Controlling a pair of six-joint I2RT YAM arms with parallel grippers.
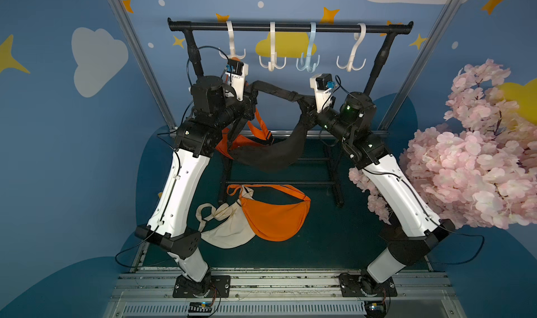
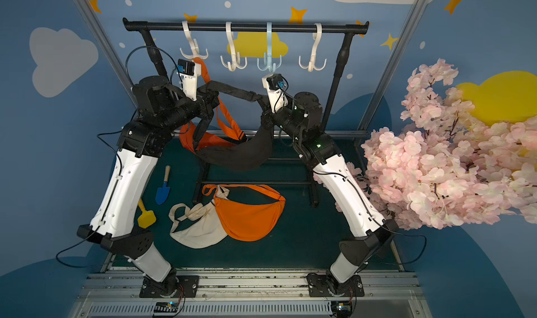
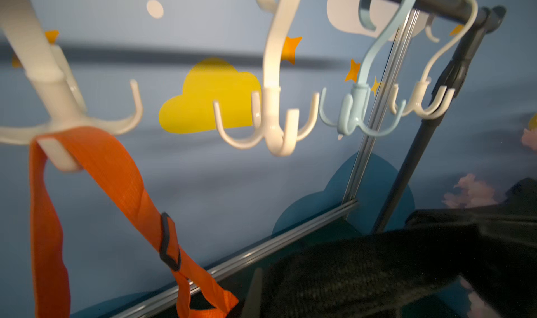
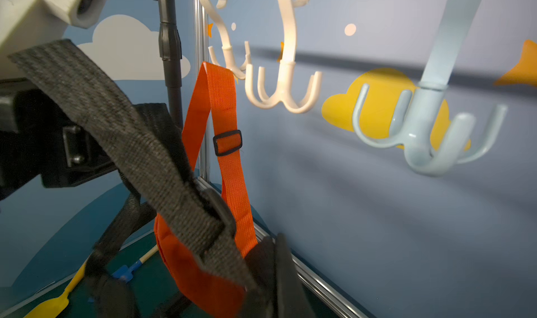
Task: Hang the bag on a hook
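A dark grey bag (image 1: pixel 268 158) hangs in the air between my grippers, its strap stretched across below the hooks. My left gripper (image 1: pixel 249 99) is shut on the strap at the left, my right gripper (image 1: pixel 307 108) shut on it at the right. The white middle hook (image 3: pixel 274 127) and the light blue hook (image 4: pixel 425 144) are close in front of the wrist views. The left white hook (image 3: pixel 56 116) carries an orange bag strap (image 3: pixel 106 167). The fingertips are mostly hidden by dark fabric.
A black rail (image 1: pixel 291 27) holds the hooks. Cream (image 1: pixel 229 231) and orange (image 1: pixel 277 217) bags lie on the floor, with two toy shovels (image 2: pixel 162 192) at the left. Pink blossoms (image 1: pixel 464 178) fill the right side.
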